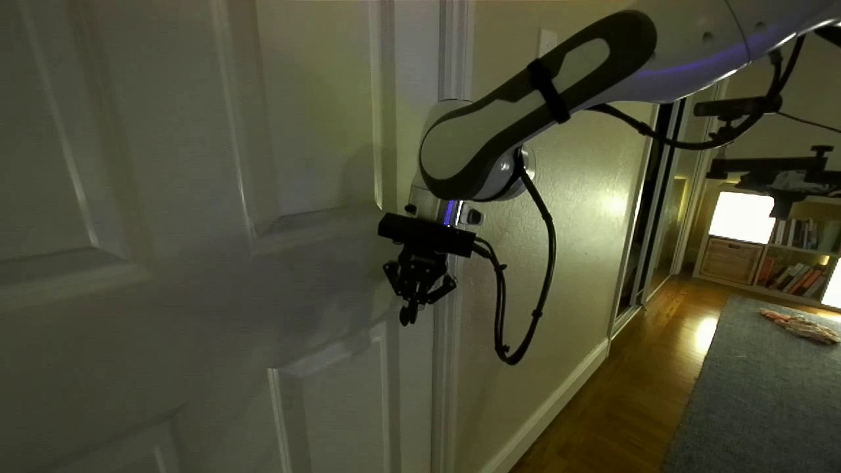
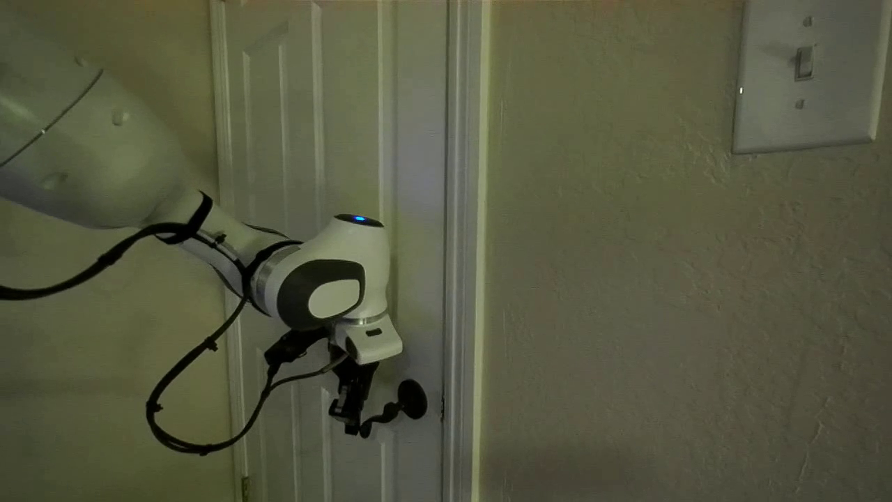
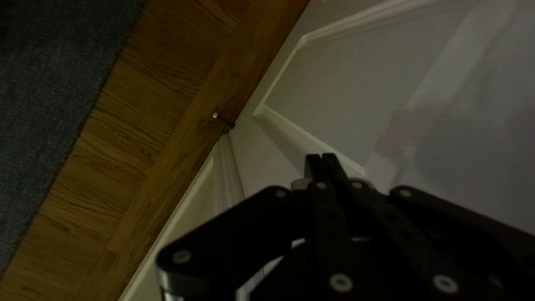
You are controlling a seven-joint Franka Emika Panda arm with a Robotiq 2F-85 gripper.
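Note:
A white panelled door (image 1: 315, 260) stands shut in its frame. Its black lever handle (image 2: 410, 400) shows to the right of my gripper (image 2: 351, 428) in exterior view 2. The lever slopes down and left, its end close beside my fingertips; I cannot tell whether they touch. In the wrist view my gripper points down along the door, its two fingers (image 3: 313, 165) together with nothing between them. No part of the handle can be made out there. In exterior view 1 the gripper (image 1: 408, 314) hangs in front of the door's edge, and the handle cannot be told apart from it.
Right of the door come the white frame (image 2: 464, 251) and a plain wall (image 2: 669, 335) with a light switch (image 2: 804, 63). Below lies a wooden floor (image 3: 115, 190) with a blue-grey rug (image 3: 45, 100). A cable (image 1: 544, 292) loops beside the wrist.

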